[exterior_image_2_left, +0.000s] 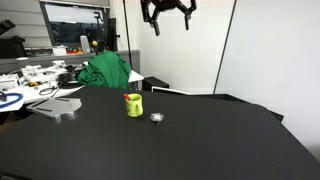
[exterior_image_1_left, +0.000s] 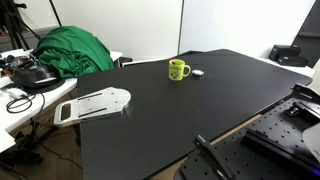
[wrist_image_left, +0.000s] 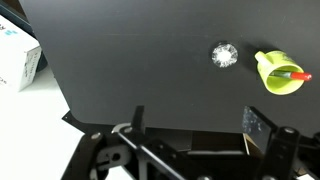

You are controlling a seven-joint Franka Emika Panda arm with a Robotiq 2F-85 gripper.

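Observation:
A yellow-green mug [exterior_image_1_left: 178, 70] stands on the black table, a small silvery round object [exterior_image_1_left: 197, 72] lying beside it. Something red, like a marker [wrist_image_left: 291, 75], lies in the mug's mouth in the wrist view. My gripper [exterior_image_2_left: 170, 20] hangs high above the table at the top of exterior view 2, fingers spread wide and nothing between them. From the wrist, the mug [wrist_image_left: 279, 72] and the silvery object [wrist_image_left: 225, 55] appear beyond the fingertips, toward the right. The gripper is out of exterior view 1.
A grey-white plate with handle cutouts [exterior_image_1_left: 92, 106] lies at the table's left edge. Green cloth [exterior_image_1_left: 75, 51] is heaped behind it, near cables and equipment. White panels [exterior_image_2_left: 185, 60] border the far side. Much of the black tabletop [exterior_image_1_left: 160, 120] is bare.

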